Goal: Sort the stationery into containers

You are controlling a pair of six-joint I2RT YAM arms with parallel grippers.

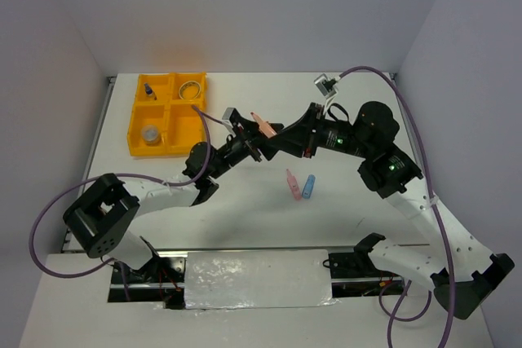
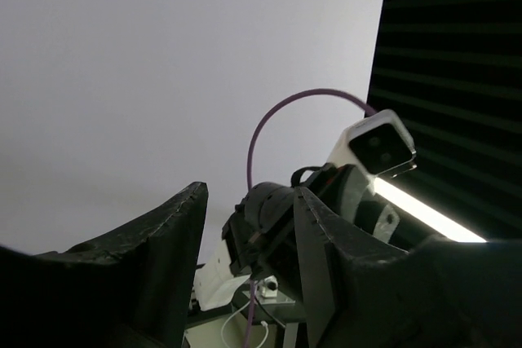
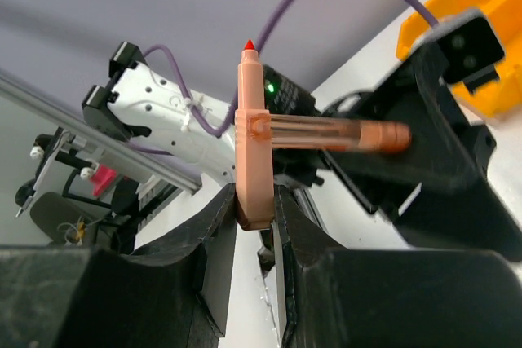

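An orange pen (image 3: 254, 152) with a red tip stands upright in the right wrist view, pinched in my right gripper. From its side juts a clear, orange-ended piece (image 3: 342, 134), blurred. My left gripper is open with a gap between its fingers, and the right arm shows beyond. In the top view the two grippers meet near the pen (image 1: 263, 125), overlapping; whether the left one touches it cannot be told. A pink pen (image 1: 294, 184) and a blue one (image 1: 308, 187) lie on the table.
The yellow divided tray (image 1: 166, 112) stands at the back left. It holds a dark small bottle (image 1: 149, 91), a tape ring (image 1: 189, 90) and a clear round piece (image 1: 150, 134). Bare table lies right of the tray and in front.
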